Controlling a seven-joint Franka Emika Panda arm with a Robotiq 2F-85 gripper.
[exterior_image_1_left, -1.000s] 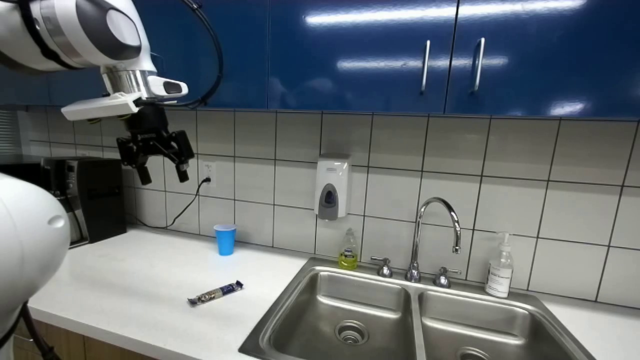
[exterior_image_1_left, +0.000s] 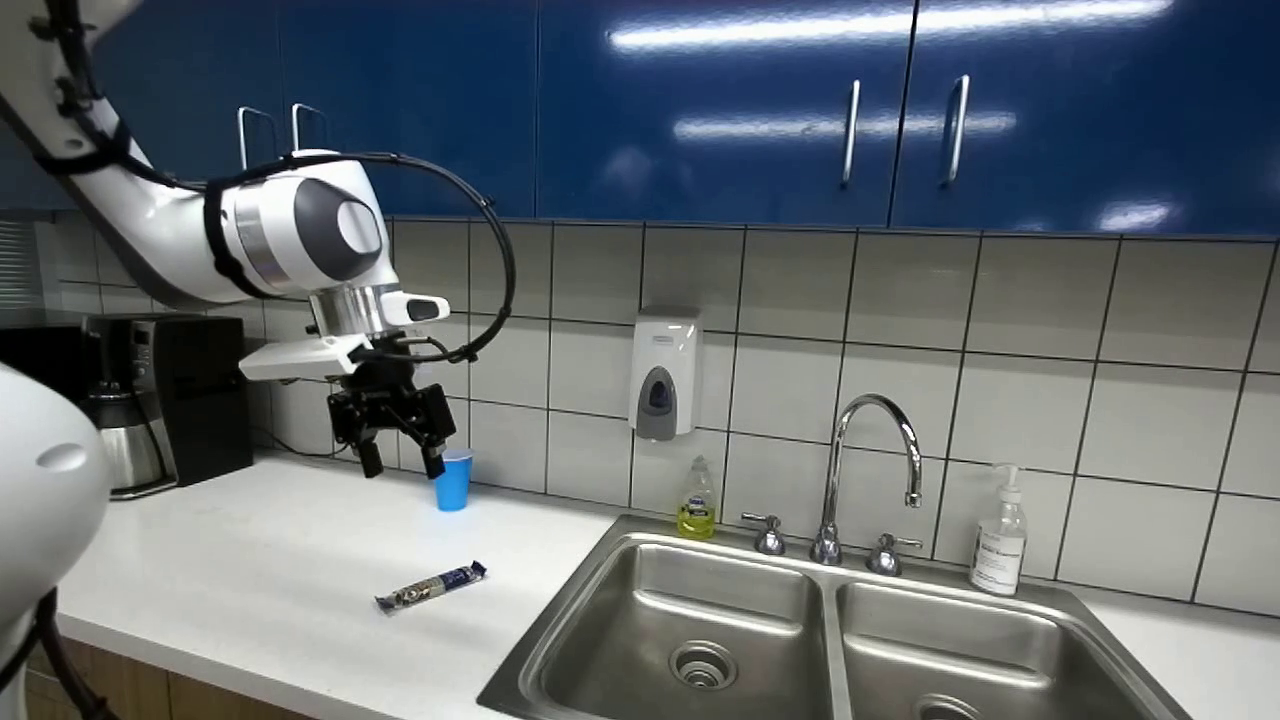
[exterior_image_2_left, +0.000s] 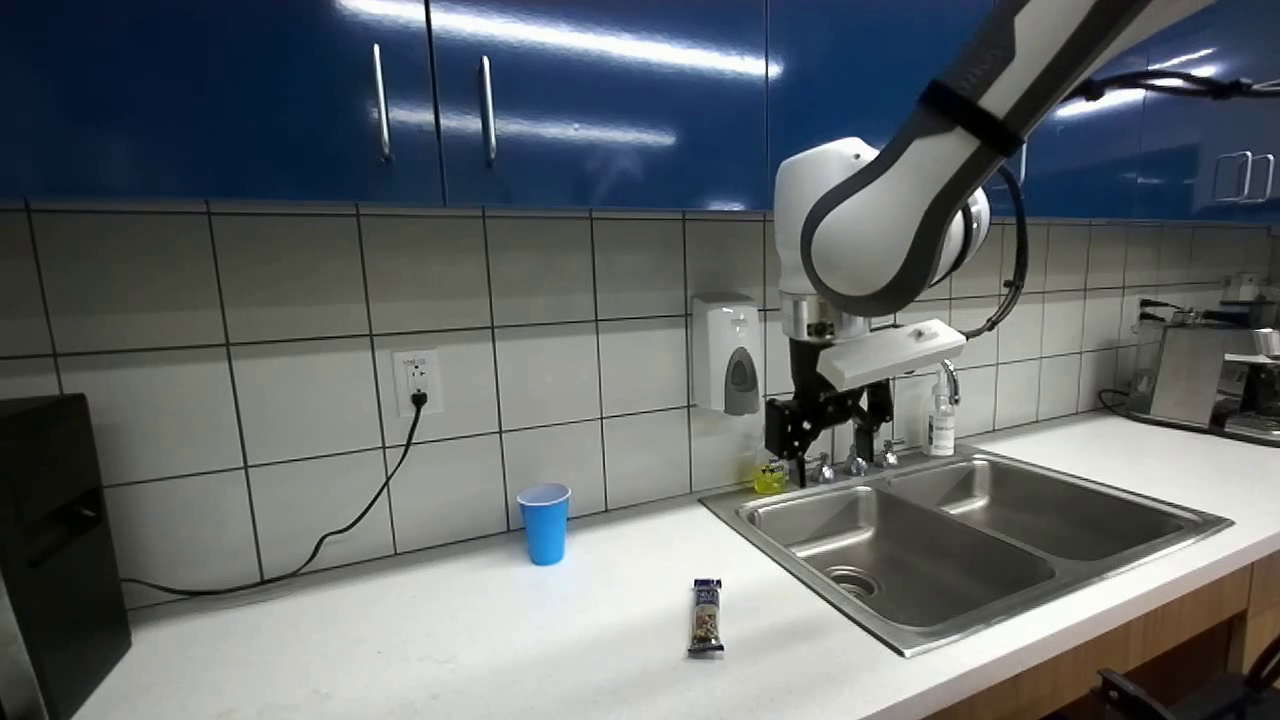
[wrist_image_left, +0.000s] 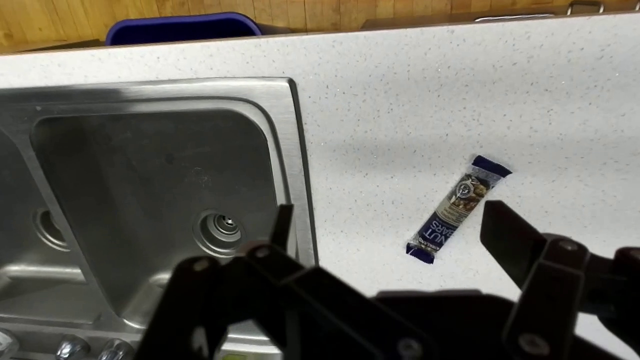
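On the white counter lies a nut bar (exterior_image_1_left: 432, 587) in a blue-ended wrapper, left of the sink in exterior view 1. The wrist view shows that bar (wrist_image_left: 459, 210) at a slant, right of centre, its printed side up and no finger touching it. My gripper (exterior_image_1_left: 402, 466) hangs well above the counter, open, its fingers spread wide with nothing between them. Exterior view 2 has the gripper (exterior_image_2_left: 836, 470) high up, with the bar (exterior_image_2_left: 707, 617) lower and to its left. A blue cup (exterior_image_1_left: 452, 482) stands upright near the tiled wall, partly behind one finger in exterior view 1.
A double steel sink (exterior_image_1_left: 828, 600) with a tall faucet (exterior_image_1_left: 836, 480) takes up the right side. Yellow dish soap (exterior_image_1_left: 696, 504) and a pump bottle (exterior_image_1_left: 998, 540) stand behind it. A coffee maker (exterior_image_1_left: 120, 420) is far left. The counter around the bar is clear.
In exterior view 1 my arm and gripper have come down and to the right, so the gripper now overlaps the cup's edge. The bar and cup have stayed put.
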